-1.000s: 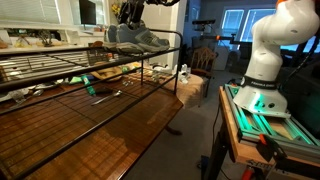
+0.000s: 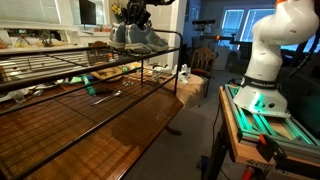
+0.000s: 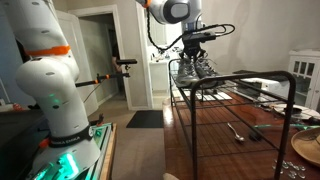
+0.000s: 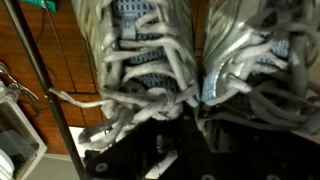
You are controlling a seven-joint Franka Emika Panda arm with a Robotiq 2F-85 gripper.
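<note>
A pair of grey shoes (image 2: 140,39) with white laces is at the top level of a dark metal rack (image 2: 75,68). In the wrist view the two shoes (image 4: 150,60) lie side by side, laces toward the camera. My black gripper (image 3: 192,48) is directly above the pair in exterior view 2. It is shut on the shoes at their near ends, low in the wrist view, though shadow and laces hide the exact contact. Whether the soles touch the rack's bars cannot be made out.
Below the top bars, the wooden surface (image 2: 75,135) carries small tools and a green item (image 2: 89,84). In exterior view 2, a straw hat and small clear glass pieces (image 3: 292,169) lie at the right. The robot's base stands on a separate table (image 2: 235,132), with floor between.
The gripper and shoes have shifted slightly, with the gripper now a little lower and the shoes' near ends looking more turned. The rack and the items beneath it are unchanged.
</note>
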